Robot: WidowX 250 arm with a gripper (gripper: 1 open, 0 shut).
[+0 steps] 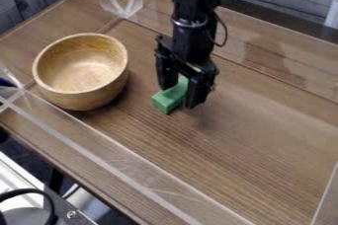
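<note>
The black gripper (183, 77) is low over a green block (166, 101) near the middle of the wooden table, its fingers spread open on either side of the block's upper part. The fingers partly hide the block; whether they touch it cannot be told.
A large wooden bowl (82, 99) stands to the left, apart from the block. The wooden table (244, 160) is clear to the right and in front. A dark slatted wall is at the back.
</note>
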